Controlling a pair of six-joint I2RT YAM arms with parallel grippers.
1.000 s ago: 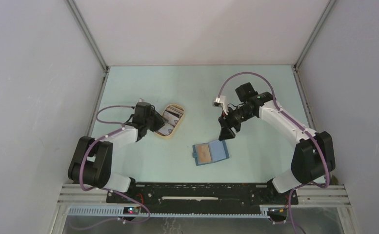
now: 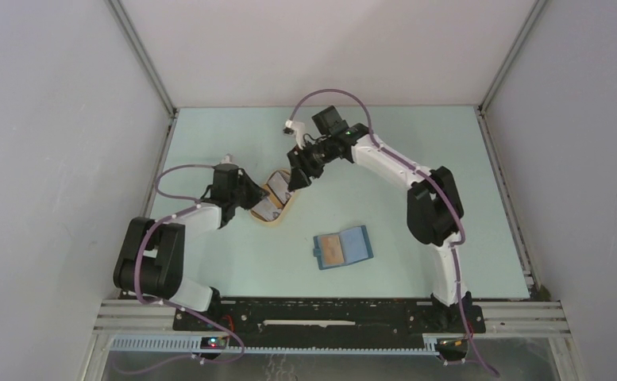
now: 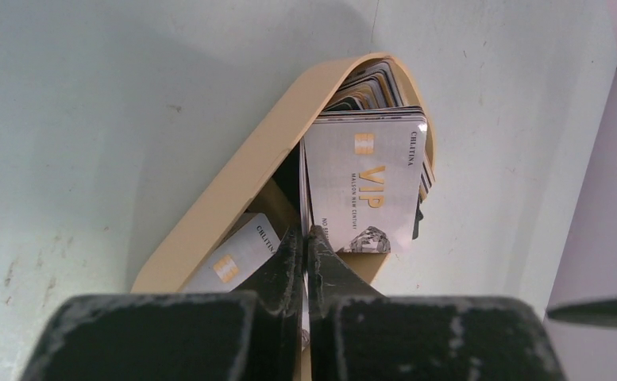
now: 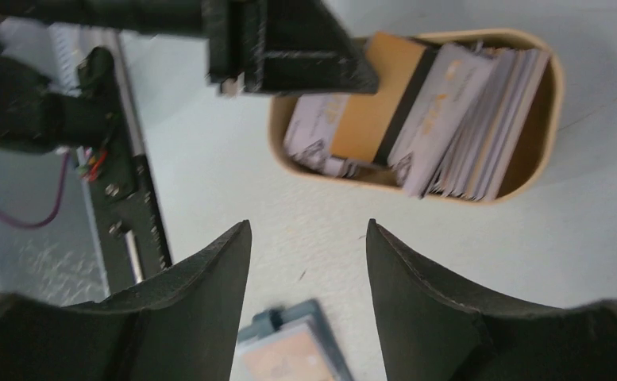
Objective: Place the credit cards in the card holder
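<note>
A tan oval box (image 2: 286, 208) holds the credit cards; white VIP cards (image 3: 364, 182) lean out of its far half, tilted before an upright stack. More white cards (image 3: 245, 248) lie in the near half. My left gripper is shut over the box's middle, its fingertips close to the leaning cards' edge; no card clearly shows between them. My right gripper is open and empty, beside the box's right side. An open blue card holder (image 2: 356, 243) with a brown panel lies flat, in front and to the right of the box.
Inside the box a tan divider (image 4: 376, 103) separates its two halves. Both grippers crowd close around the box. The table (image 2: 416, 262) is bare to the right of the card holder and at the back.
My right gripper has moved left and back, from above the card holder to the box. White cards now cover the dark gap seen in the box earlier. The left arm has shifted slightly.
</note>
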